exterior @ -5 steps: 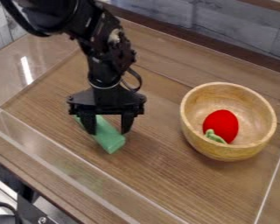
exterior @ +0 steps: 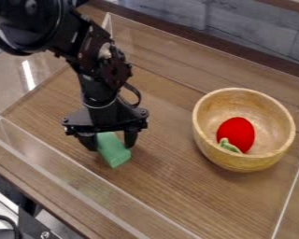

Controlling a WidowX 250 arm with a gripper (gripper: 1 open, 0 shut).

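My gripper (exterior: pixel 107 129) hangs low over the wooden table at centre left, right above a green object (exterior: pixel 112 149) lying on the tabletop. Its black fingers are around or just over the object's upper end; I cannot tell whether they touch it or how far the fingers are closed.
A wooden bowl (exterior: pixel 272 135) stands at the right, holding a red ball-like object (exterior: pixel 237 133) and a small green item (exterior: pixel 230 146). The table (exterior: pixel 177 196) is clear at the front and at the back.
The gripper and arm have moved slightly left. The green object beneath has shifted a little to the front and left and sits more upright in the view.
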